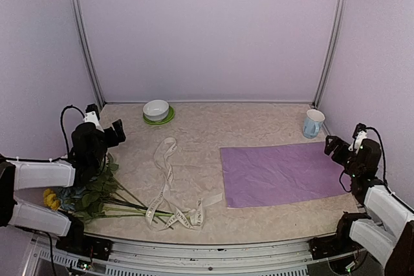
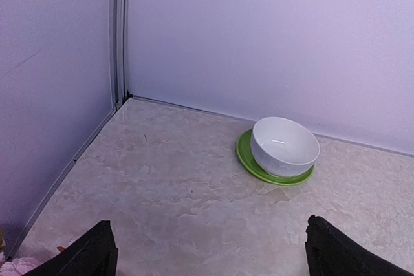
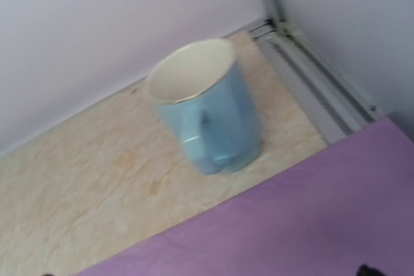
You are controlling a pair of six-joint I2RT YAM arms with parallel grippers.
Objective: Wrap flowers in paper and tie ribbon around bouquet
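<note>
The bouquet of fake flowers [image 1: 97,195] lies at the front left of the table, yellow and bluish heads leftward, green stems pointing right, partly hidden by the left arm. A white printed ribbon [image 1: 163,179] lies in loose loops across and beside the stems. My left gripper [image 1: 114,132] is raised above the flowers, open and empty; its two fingers frame bare table in the left wrist view. My right gripper [image 1: 334,147] hangs open over the back right of a purple sheet [image 1: 278,176], its fingertips barely showing in the right wrist view.
A white bowl [image 1: 156,108] sits on a green plate [image 2: 249,166] at the back left. A light blue mug [image 3: 226,127] stands at the back right, just beyond the sheet. The middle back of the table [image 1: 239,124] is clear.
</note>
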